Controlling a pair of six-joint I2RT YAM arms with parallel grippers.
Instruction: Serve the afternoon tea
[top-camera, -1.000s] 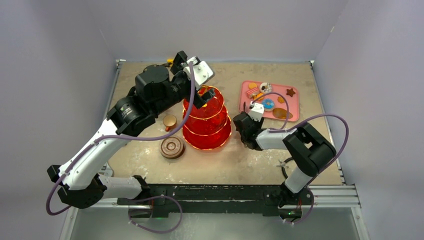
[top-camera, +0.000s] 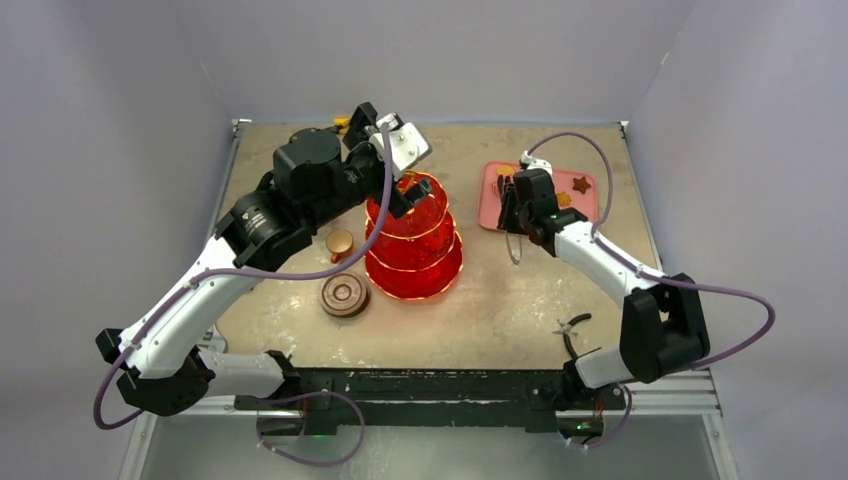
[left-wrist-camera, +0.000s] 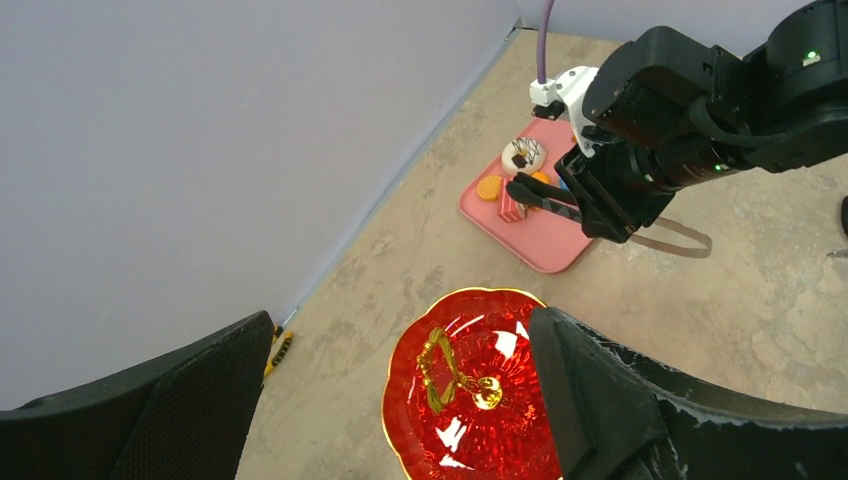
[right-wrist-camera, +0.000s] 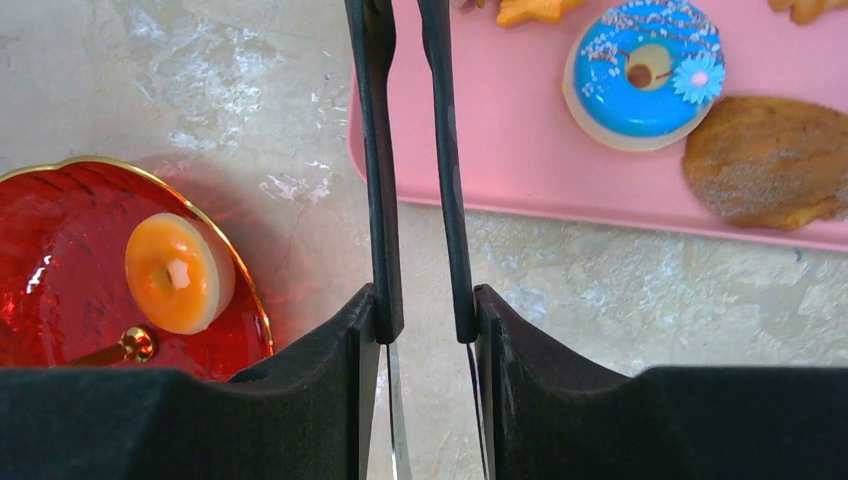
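A tiered red stand with gold rims (top-camera: 415, 290) is at the table's middle. Over its top plate (left-wrist-camera: 470, 330) my left gripper stands open, the gold handle (left-wrist-camera: 435, 375) below and between its fingers without visible contact. My right gripper is shut on dark-tipped tongs (right-wrist-camera: 378, 150), whose loop end (left-wrist-camera: 685, 240) sticks out toward the front. The tongs' arms are apart, nothing between them, over the pink tray's (right-wrist-camera: 430, 190) near edge. On the tray lie a blue donut (right-wrist-camera: 640, 100), a brown pastry (right-wrist-camera: 765, 160) and other sweets. An orange donut (right-wrist-camera: 170, 280) rests on a red plate.
A cup (top-camera: 340, 241) and a round brown lidded piece (top-camera: 344, 295) stand left of the stand. Pliers (top-camera: 570, 330) lie near the front right. Between stand and tray the table is bare. The left arm covers the table's back left.
My right gripper, with the tongs, has moved from beside the stand, right and back, to the tray, now covering part of it. The left arm has barely moved.
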